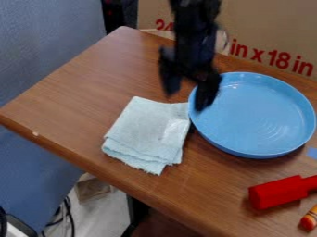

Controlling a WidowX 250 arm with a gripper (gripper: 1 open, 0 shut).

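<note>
The dark robot gripper (188, 83) hangs blurred above the left rim of a blue plate (254, 120), higher than a folded pale cloth (146, 134) on the wooden table (87, 83). Whether its fingers are open or shut is unclear in the blur.
A red object (281, 192) lies at the right front, with a small orange-red striped item (310, 218) near it. A cardboard box (266, 32) stands behind the table. The table's left end is clear.
</note>
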